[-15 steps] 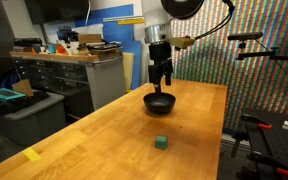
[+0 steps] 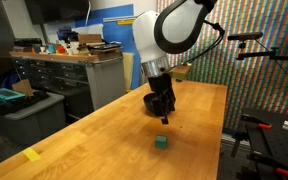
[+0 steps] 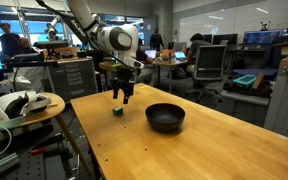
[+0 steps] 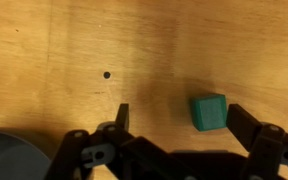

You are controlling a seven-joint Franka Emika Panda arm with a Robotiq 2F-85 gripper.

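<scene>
A small green block (image 2: pixel 161 142) lies on the wooden table; in exterior view 2 the same block (image 3: pixel 118 111) is near the arm's side of the table. Above the table hangs my gripper (image 2: pixel 163 110), open and empty. From the wrist, the block (image 4: pixel 209 112) shows below the gripper, close to the right finger. A round black bowl (image 3: pixel 165 118) rests on the table, partly behind the gripper in exterior view 1. Part of the bowl (image 4: pixel 14 157) shows at the lower left of the wrist view.
Bare wooden table (image 3: pixel 204 155) stretches away around the bowl and block. A yellow mark (image 2: pixel 31 154) is on the table's left side. Shelves and a grey drawer cabinet (image 2: pixel 59 75) stand beyond it.
My arm has come down and toward the block, now covering part of the bowl in exterior view 1. The block and bowl have stayed in place.
</scene>
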